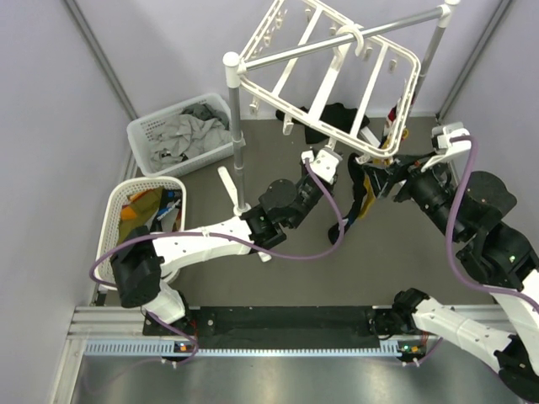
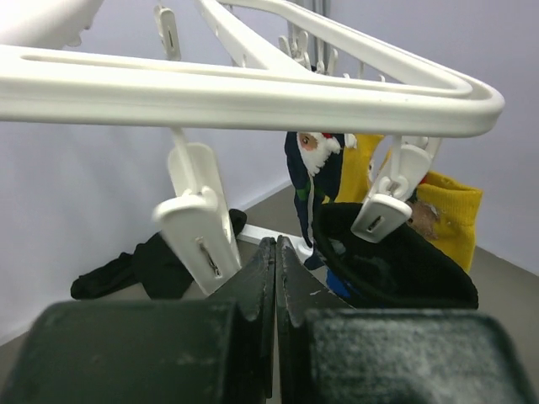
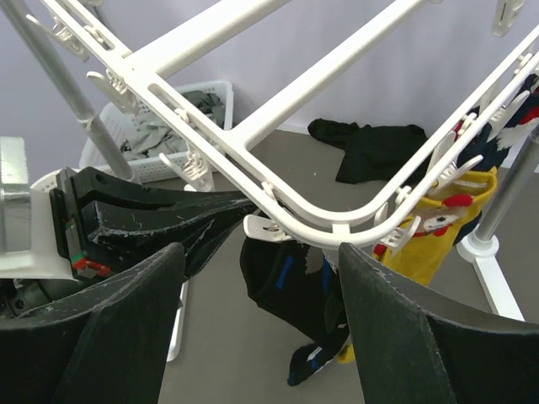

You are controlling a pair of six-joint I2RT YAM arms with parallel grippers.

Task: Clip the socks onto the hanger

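The white hanger point(image 1: 317, 124) hangs from the metal frame. My left gripper is shut, nothing between its fingers. A loose clip point(image 2: 198, 223) of the hanger dangles just left of those fingertips, outside them. To their right, the black sock point(image 2: 404, 269) with blue patches hangs beneath another clip point(image 2: 387, 202); whether that clip pinches its cuff I cannot tell. A yellow sock point(image 2: 459, 215) and a navy Santa sock point(image 2: 313, 160) hang farther along. My right gripper is open, its fingers wide apart below the hanger's near corner, with the black sock beyond them.
A black cloth point(image 3: 370, 151) lies flat on the table at the back. At the left stand a white basket point(image 1: 137, 139) of grey cloth and another basket point(image 1: 109, 227) of coloured cloth. Empty clips line the hanger's left side. The table's front middle is clear.
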